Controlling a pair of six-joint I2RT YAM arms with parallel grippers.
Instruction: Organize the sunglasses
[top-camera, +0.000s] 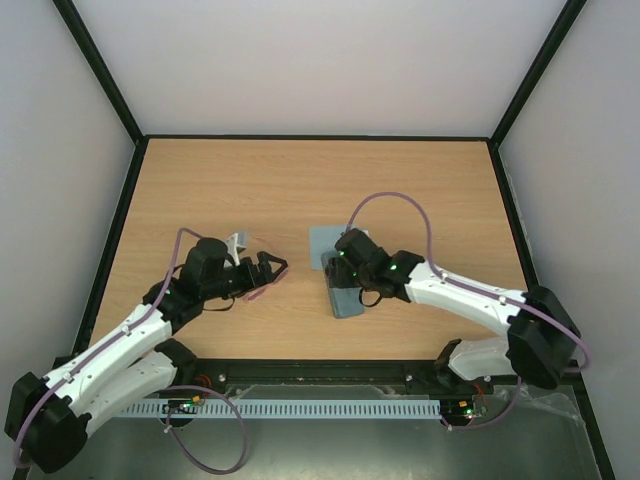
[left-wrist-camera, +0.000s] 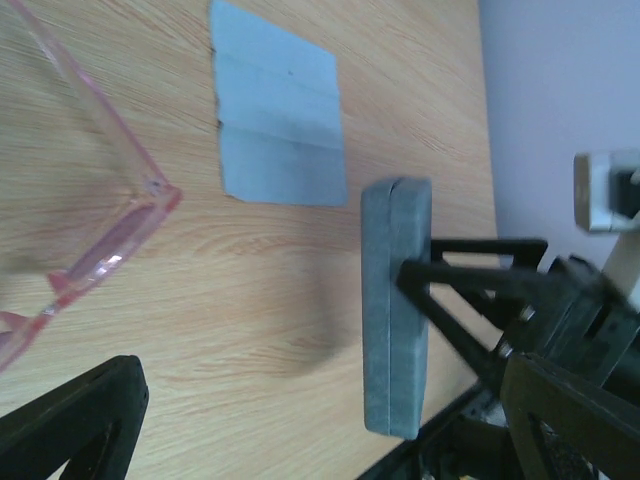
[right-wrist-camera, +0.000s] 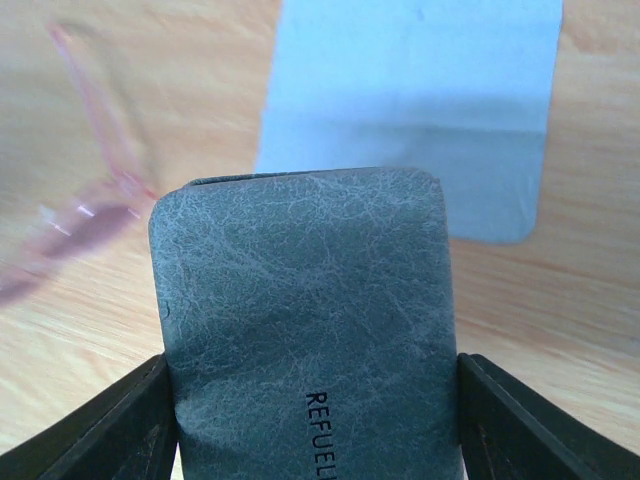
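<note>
Pink see-through sunglasses (top-camera: 262, 289) lie on the table below my left gripper (top-camera: 275, 270), which is open and empty; in the left wrist view, part of the pink frame (left-wrist-camera: 115, 245) shows at the left. My right gripper is shut on a blue-grey glasses case (right-wrist-camera: 310, 300), a finger against each side. From the left, the case (left-wrist-camera: 393, 310) appears raised off the table, its shadow on the wood. A light blue cloth (top-camera: 323, 238) lies flat behind the case.
The back and right of the wooden table (top-camera: 430, 190) are clear. Both grippers work close together near the middle.
</note>
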